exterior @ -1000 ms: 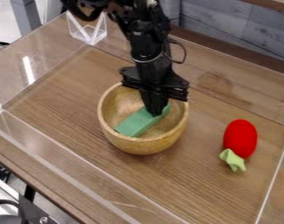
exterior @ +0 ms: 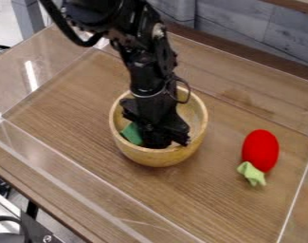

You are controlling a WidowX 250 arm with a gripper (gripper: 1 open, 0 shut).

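Note:
My black gripper [exterior: 156, 121] is down inside a light wooden bowl [exterior: 183, 154] in the middle of the table. A green object [exterior: 130, 135] in the bowl shows only at the left, mostly hidden under the gripper. I cannot see the fingertips clearly or whether anything is between them.
A red object with a pale green end [exterior: 260, 152], like a toy vegetable, lies on the table right of the bowl. The wooden table [exterior: 62, 133] is clear to the left and front. A raised edge runs along the back right.
The gripper has moved down and forward into the bowl, and now covers most of the green object that was in plain view.

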